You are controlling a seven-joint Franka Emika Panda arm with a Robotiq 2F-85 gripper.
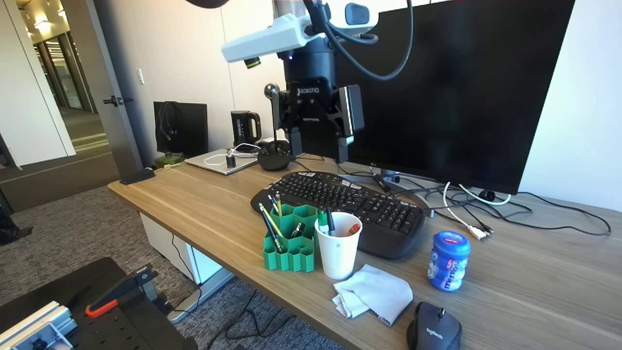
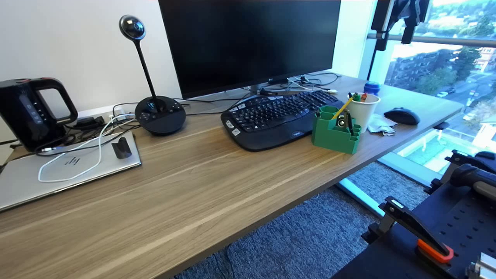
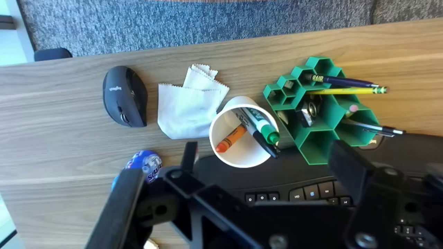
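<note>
My gripper (image 1: 319, 152) hangs open above the desk, in front of the monitor, with nothing between its fingers. In the wrist view its fingers (image 3: 351, 166) frame the scene from below. A white cup (image 3: 245, 159) stands upright, holding a green marker (image 3: 262, 124), a black marker (image 3: 262, 141) and an orange crayon (image 3: 232, 138). Beside it sits a green honeycomb organizer (image 3: 317, 147) with pencils, pens and a small metal item in its cells. A pale folded cloth (image 3: 189, 110) lies flat on the cup's other side.
A black keyboard (image 1: 350, 201) lies behind the cup and organizer, below the large monitor (image 1: 455, 93). A blue gum bottle (image 1: 449, 262) and a dark mouse (image 1: 434, 329) stand to the right. Cables (image 1: 519, 217) run along the back. The desk's left half has bare wood.
</note>
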